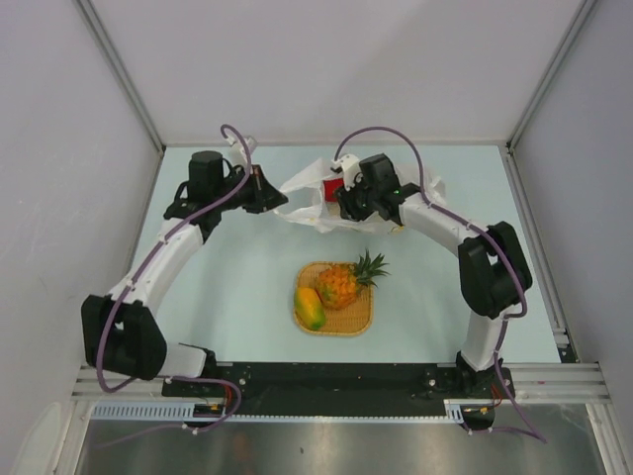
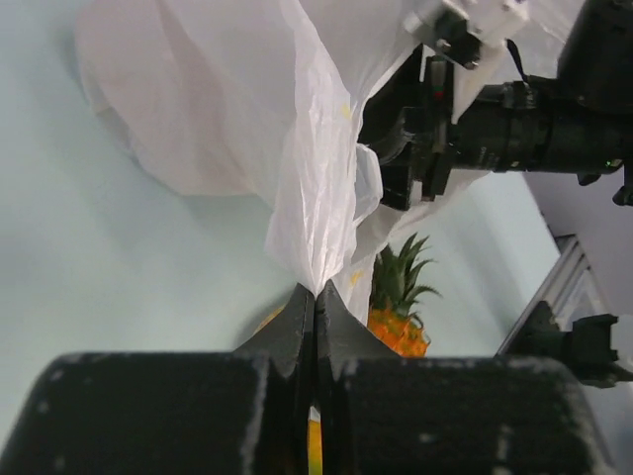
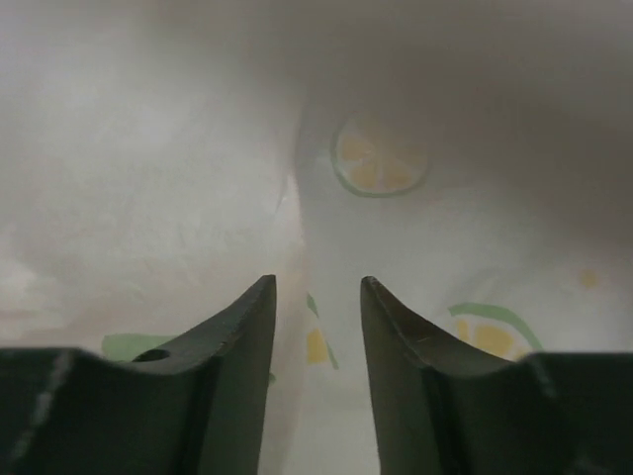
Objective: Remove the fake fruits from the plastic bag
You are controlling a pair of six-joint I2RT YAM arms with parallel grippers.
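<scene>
A white plastic bag (image 1: 309, 205) lies near the back of the table, its left end drawn out to my left gripper. My left gripper (image 1: 281, 204) is shut on the bag's edge, and in the left wrist view the gathered plastic (image 2: 316, 198) rises from its fingertips. Inside the bag, a red fruit (image 1: 332, 189) shows in part. My right gripper (image 1: 348, 214) is at the bag, its fingers part open. In the right wrist view, bag film with printed citrus slices (image 3: 381, 158) fills the background, with no fruit between the fingers.
A woven basket (image 1: 356, 324) stands at the front middle with a pineapple (image 1: 337, 286) and a yellow-green mango-like fruit (image 1: 310, 309) in it. White table is clear on both sides of the basket.
</scene>
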